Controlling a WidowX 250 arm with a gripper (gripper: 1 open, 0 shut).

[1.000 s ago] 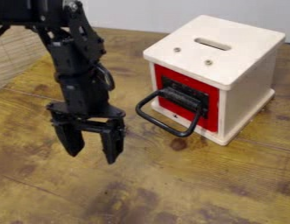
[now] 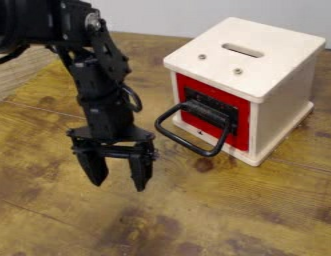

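My black gripper (image 2: 116, 166) hangs low over the wooden table at the left of the camera view, its two fingers spread with nothing between them. To its right stands a cream-white box (image 2: 275, 110) with a red front panel (image 2: 243, 136) and a black loop handle (image 2: 172, 137) that sticks out toward my gripper. The gripper is apart from the handle.
The wooden table (image 2: 195, 215) is clear in the foreground. A pale woven surface (image 2: 14, 75) lies at the upper left edge, and a white wall (image 2: 141, 15) runs along the back.
My gripper has shifted slightly to the right over the last second, staying open. The box and handle look unchanged.
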